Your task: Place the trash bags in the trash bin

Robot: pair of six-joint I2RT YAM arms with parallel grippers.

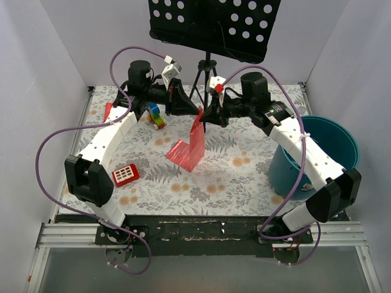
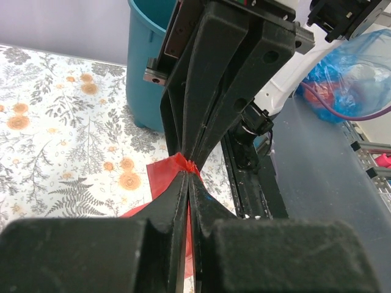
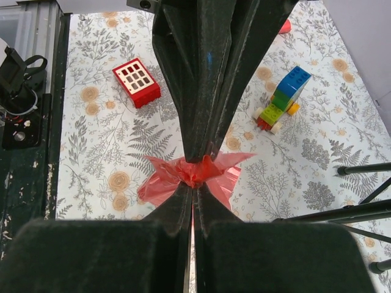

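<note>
A thin red plastic bag (image 1: 196, 146) hangs in the middle of the table, its lower part lying on the floral cloth. At its top, my left gripper (image 1: 198, 112) and my right gripper (image 1: 204, 120) meet tip to tip. In the left wrist view, the red bag (image 2: 164, 175) is bunched between the closed left fingers and the right gripper. From the right wrist, crumpled red film (image 3: 160, 183) shows at my shut right fingertips, with the left gripper pinching it just opposite. The teal trash bin (image 1: 283, 174) stands at the right; its inside is partly hidden.
A red box with white squares (image 1: 125, 175) lies front left. Behind it are a colourful block toy (image 1: 156, 116) and a red roll (image 1: 107, 111). A black stand (image 1: 208, 64) rises at the back centre. Cloth between bag and bin is clear.
</note>
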